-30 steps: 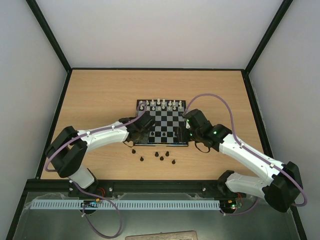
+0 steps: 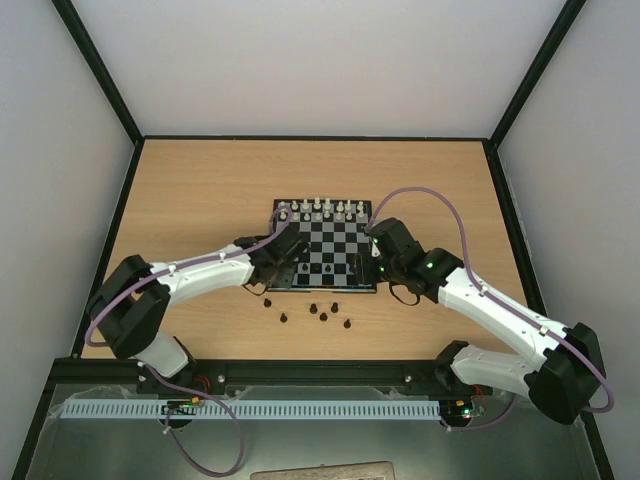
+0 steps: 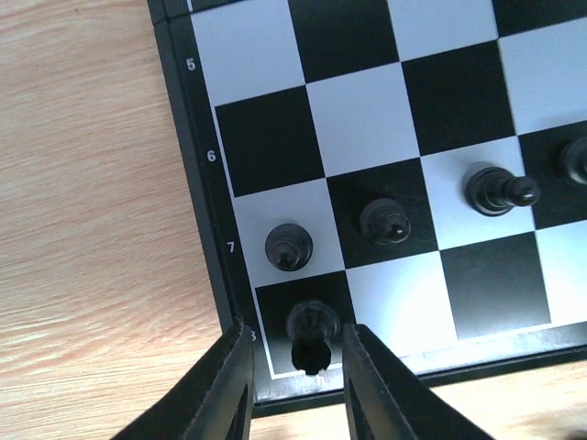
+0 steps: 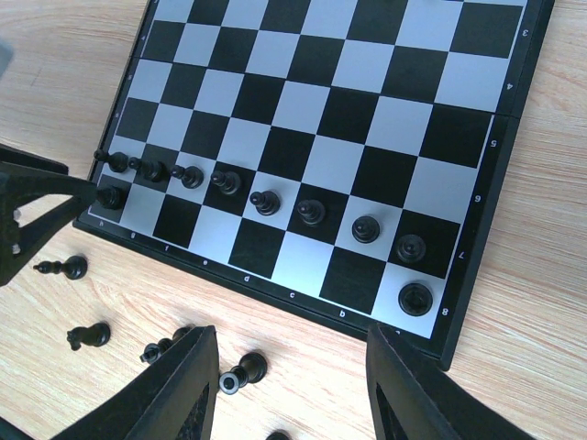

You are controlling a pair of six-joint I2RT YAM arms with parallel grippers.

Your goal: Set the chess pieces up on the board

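Note:
The chessboard (image 2: 335,240) lies on the wooden table, white pieces (image 2: 317,204) standing along its far side. A row of black pawns (image 4: 312,212) crosses the near side. One black piece (image 3: 313,323) stands in the corner square by the mark 8; behind it is a pawn (image 3: 289,247). My left gripper is open, its fingertips to either side of that corner piece with gaps showing. My right gripper is open and empty over the board's near edge. Another black piece (image 4: 415,299) occupies the opposite near corner.
Several loose black pieces lie on the table in front of the board, among them one (image 4: 244,372) below the edge in my right gripper's view and another (image 4: 89,335) farther left. Bare table (image 2: 200,180) surrounds the board except in front, where loose black pieces lie.
The left arm has drawn back slightly to the left since about a second ago. The right arm and the loose pieces look unmoved.

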